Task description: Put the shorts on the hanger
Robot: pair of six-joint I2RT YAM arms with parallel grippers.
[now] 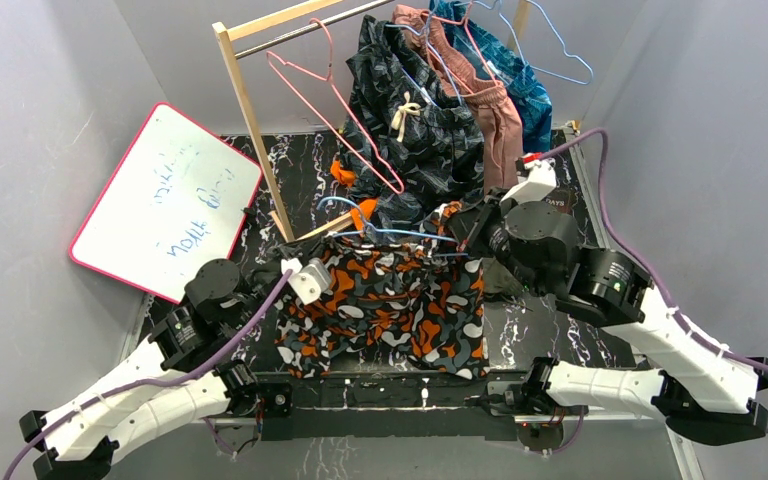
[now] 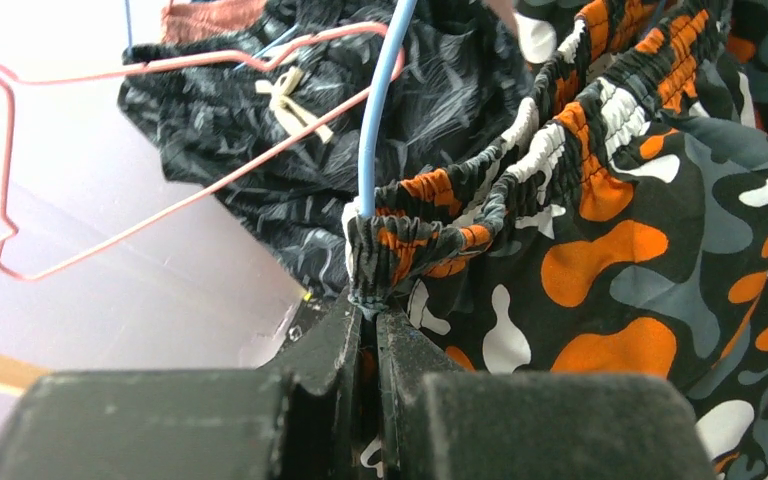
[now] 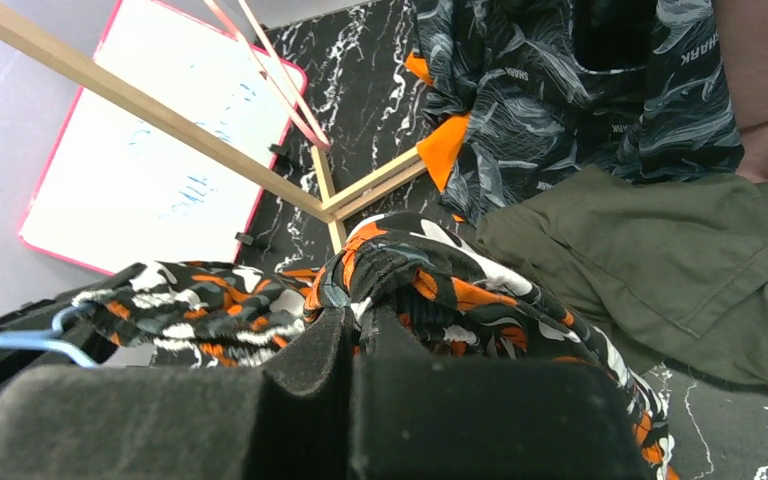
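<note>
The camouflage shorts (image 1: 385, 300), black with orange, grey and white, hang between both grippers with their legs toward the front. A blue hanger (image 1: 390, 232) lies along the waistband. In the left wrist view, one end of the blue hanger (image 2: 372, 130) runs down into the waistband corner, just above my left gripper, which is shut on the cloth there. My right gripper is shut on bunched waistband cloth at the other side. Whether the hanger's right end sits inside the waistband is hard to tell.
Behind stands a wooden rack (image 1: 243, 110) with an empty pink hanger (image 1: 355, 118), black shorts (image 1: 430, 140), pink shorts (image 1: 500, 120) and a blue garment (image 1: 532, 115). A whiteboard (image 1: 165, 200) leans at left. Olive cloth (image 3: 660, 270) lies beneath the right side.
</note>
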